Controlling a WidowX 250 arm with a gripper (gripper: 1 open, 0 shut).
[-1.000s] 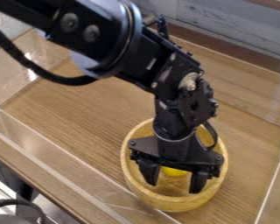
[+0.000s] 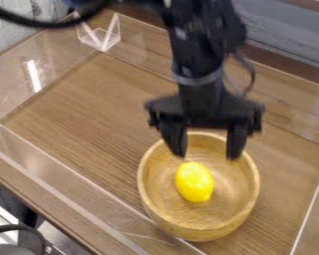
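My black gripper [image 2: 189, 129] hangs at the centre, over the back rim of a round tan bowl [image 2: 169, 211]. A yellow oval object [image 2: 194, 182] lies inside the bowl, below and in front of the fingers. The fingers are spread apart, with nothing seen held between them; their tips are blurred.
The wooden table [image 2: 69, 120] has free room to the left of the bowl. A clear, small plastic object [image 2: 99, 35] stands at the back left. Raised edges run along the back right and the left of the table.
My gripper has risen and moved back from low in the bowl, where it was over the yellow object, which is now fully in view.
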